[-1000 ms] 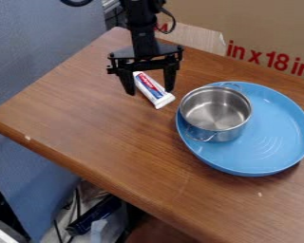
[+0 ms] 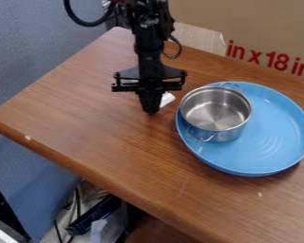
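Note:
My black gripper (image 2: 151, 99) is down at the tabletop, left of the plate, over a white tube (image 2: 166, 99) that it mostly hides. Whether the fingers are closed on the tube I cannot tell. A steel pot (image 2: 216, 112) stands on a blue plate (image 2: 275, 142) at the right of the table.
The wooden table (image 2: 79, 114) is clear to the left and front, with its edge running diagonally along the lower left. A cardboard box (image 2: 256, 38) stands behind, and clutter lies below the table.
The gripper has come down over the tube and shifted slightly right, now covering most of it. The pot and plate have not moved.

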